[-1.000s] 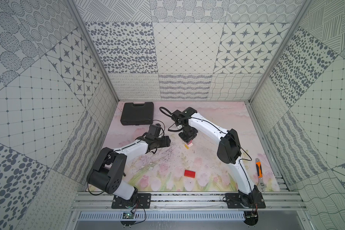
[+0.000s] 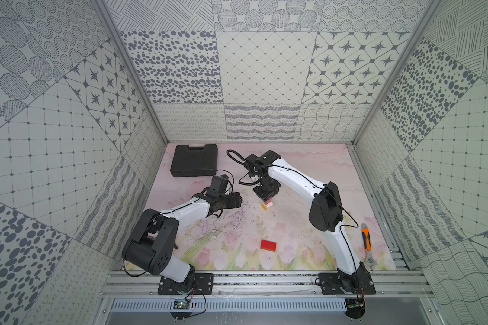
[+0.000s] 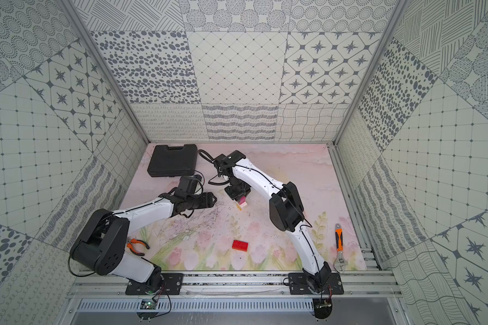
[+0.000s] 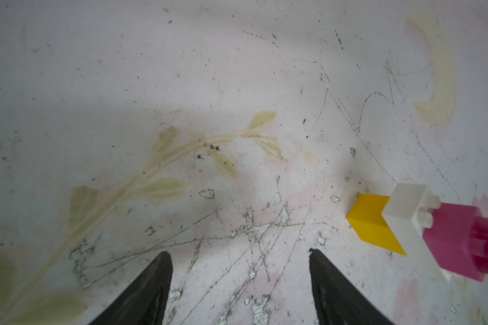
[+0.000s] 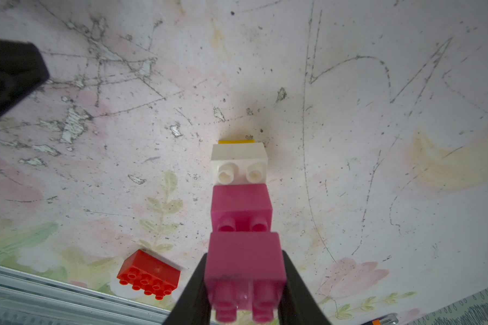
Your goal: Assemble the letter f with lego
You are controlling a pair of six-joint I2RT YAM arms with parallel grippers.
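Note:
On the table's middle stands a stack with a yellow brick [image 4: 371, 223] lowest, a white brick [image 4: 409, 216] above it and a pink brick [image 4: 451, 238] higher still. My right gripper is shut on an upper pink brick [image 5: 245, 257], directly over the rest of the stack; whether the two pink bricks are fully pressed together cannot be told. To the left of the stack, my left gripper has its fingers [image 4: 153, 281] apart, with only bare table between them. A red brick [image 2: 268, 245] lies alone nearer the front edge.
At the back left is a black case [image 2: 194, 160]. An orange-handled tool [image 2: 366, 238] lies by the right edge, and orange pliers [image 3: 138, 246] lie beside the left arm's base. Table between stack and red brick is clear.
The right arm and gripper have shifted very slightly over the stack. The left arm and the red brick look unmoved.

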